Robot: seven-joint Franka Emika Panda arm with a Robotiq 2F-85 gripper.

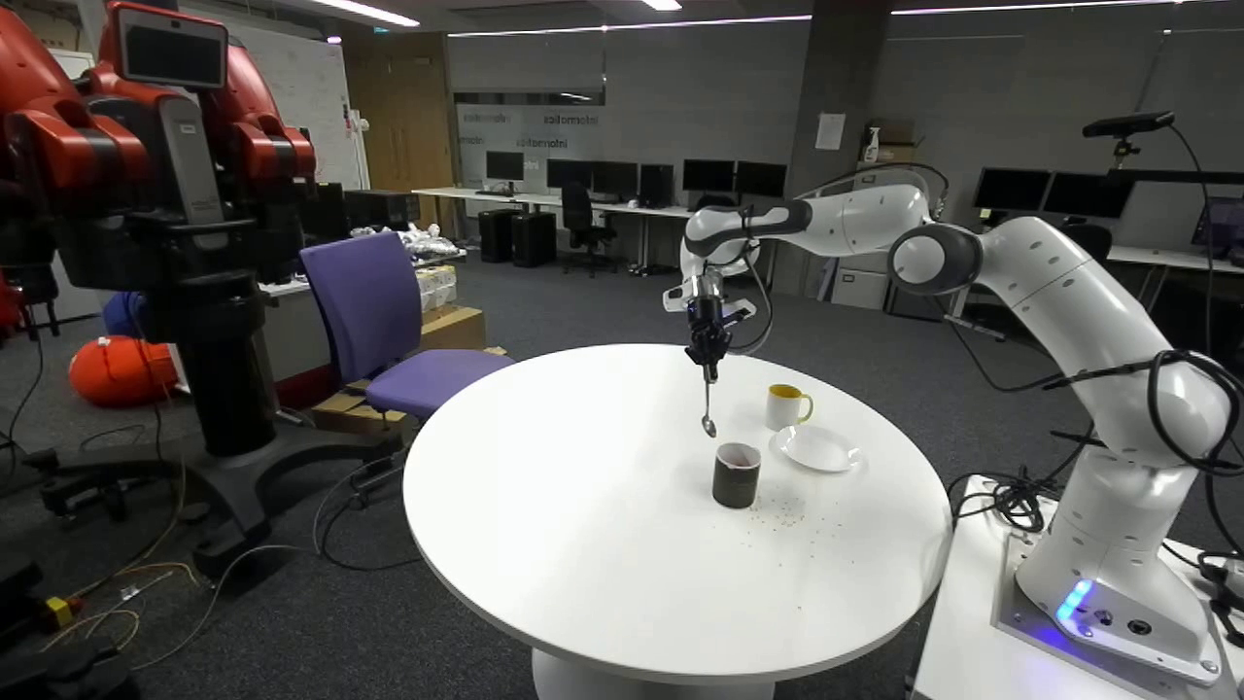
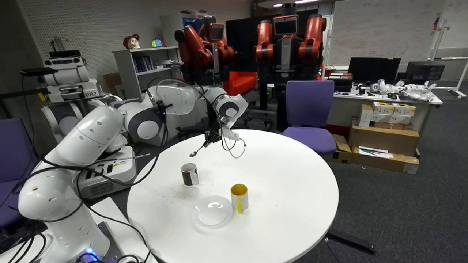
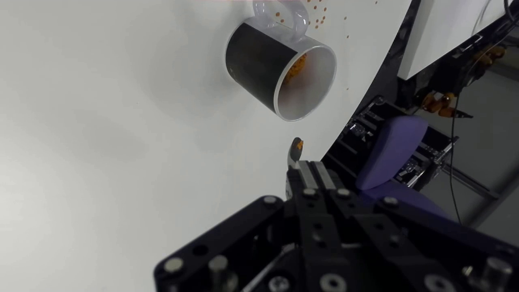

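My gripper is shut on a metal spoon (image 3: 295,150), whose bowl carries a small bit of orange stuff. In exterior view 1 the spoon (image 1: 708,422) hangs down from the gripper (image 1: 708,371), its bowl above the table and just beyond the black-and-white mug. That mug (image 1: 736,478) stands upright; the wrist view shows orange grains inside the mug (image 3: 260,63). The spoon bowl is outside its rim, apart from it. A white mug with a yellow inside (image 2: 239,199) stands by a white plate (image 2: 213,212), which looks empty.
Small orange crumbs (image 1: 777,513) are scattered on the round white table (image 1: 583,502) near the black mug. The table's left side is clear in exterior view 1. A purple chair (image 1: 397,338) stands beyond the table edge.
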